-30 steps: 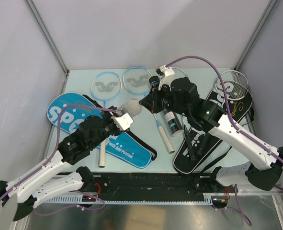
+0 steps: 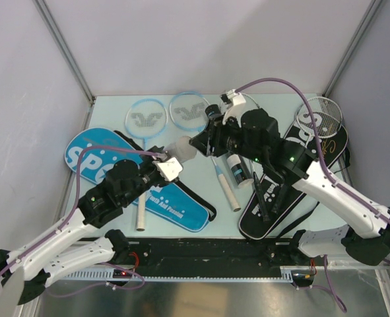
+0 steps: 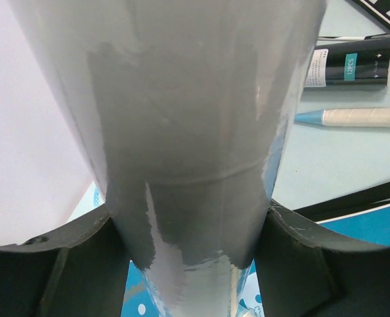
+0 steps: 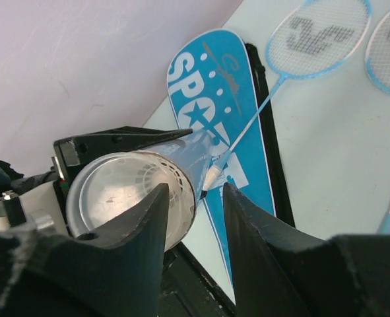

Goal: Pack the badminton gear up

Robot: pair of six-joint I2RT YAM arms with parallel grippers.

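My left gripper [image 2: 164,157] is shut on a translucent white shuttlecock tube [image 3: 188,132], held up over the table. My right gripper [image 2: 206,136] is open at the tube's round end, its dark fingers around and in front of that end [image 4: 115,198]. Below lie a blue racket bag [image 2: 89,152] and a black racket bag [image 2: 260,218]. Blue rackets [image 2: 147,119] lie at the back, their handles toward the front. A dark tube [image 2: 237,170] with a label lies right of centre.
A white racket [image 2: 320,104] rests on the black bag's upper end. The right arm covers part of the right half. The pale table [image 2: 208,221] has bare patches at the centre and front.
My right gripper and arm have shifted slightly to the right at the tube's end. The left arm is nearly still, still holding the tube.
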